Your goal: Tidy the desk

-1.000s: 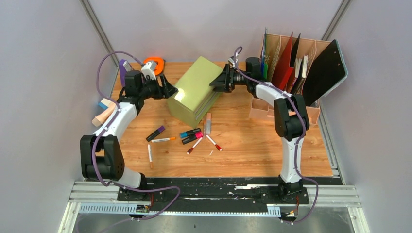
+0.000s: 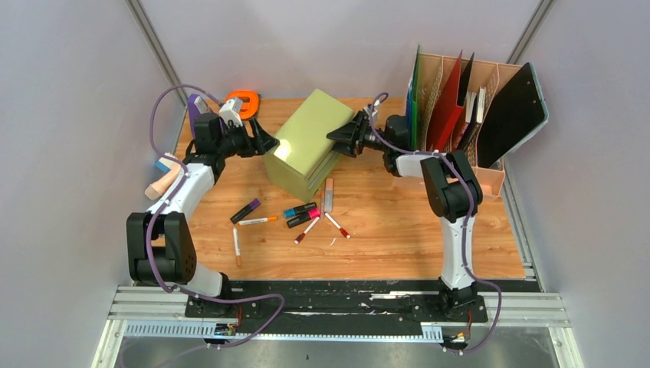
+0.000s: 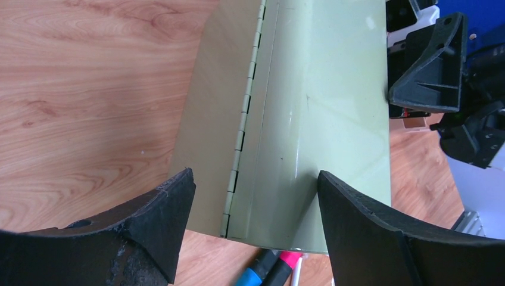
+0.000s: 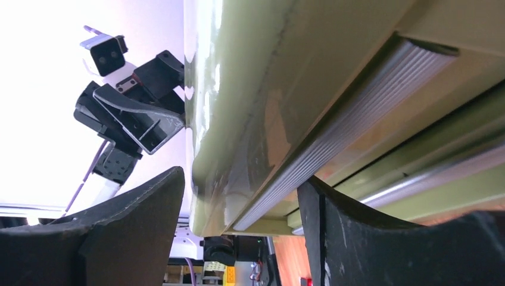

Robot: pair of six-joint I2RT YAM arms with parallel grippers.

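A green box-like cabinet (image 2: 316,126) stands askew in the middle of the desk. In the right wrist view its drawer fronts carry ribbed silver handles (image 4: 351,128). My left gripper (image 2: 268,142) is at its left end; in the left wrist view the fingers (image 3: 357,217) stand apart, one against the glossy top and one beyond the hinged edge. At the handle side, my right gripper (image 2: 343,144) is open, with one finger (image 4: 321,220) by the upper handle. Markers lie in front: a purple-capped one (image 2: 245,211), a blue-ended one (image 2: 300,209) and a pink-ended one (image 2: 303,218).
A pink divided file holder (image 2: 490,178) with folders fills the back right. Slim pens (image 2: 337,225) and a grey-and-orange stick (image 2: 329,195) lie near the cabinet. An orange tape measure (image 2: 244,103) sits behind my left arm. The front right desk is bare.
My right gripper has shifted slightly and tilted at the cabinet's handle side, its forearm moving a little towards the front and left. The left arm and cabinet look almost unmoved.
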